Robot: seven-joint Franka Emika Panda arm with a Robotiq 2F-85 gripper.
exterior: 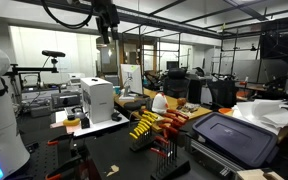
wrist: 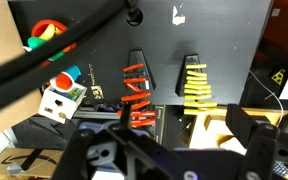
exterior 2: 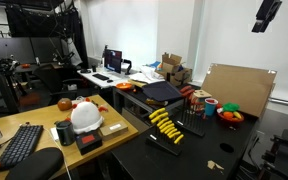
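Observation:
High above the dark table (exterior: 109,155), my gripper (exterior: 108,38) hangs from the arm, well clear of everything on it. Its dark fingers stand apart along the lower part of the wrist view, with an open gap and nothing held between them, so the gripper looks open. A black rack with a row of yellow pieces (wrist: 197,88) lies below. Beside it is a similar rack carrying red-orange pieces (wrist: 136,84). In exterior view 2 the yellow row (exterior 2: 165,126) slants upward nearer that camera.
A red bowl (exterior 2: 230,116) with colourful items sits near a blue-and-red container (exterior 2: 210,105). A large dark blue tray (exterior: 232,137) lies beyond the racks. A white box-like machine (exterior: 97,99) stands near the arm. Part of the dark table is bare.

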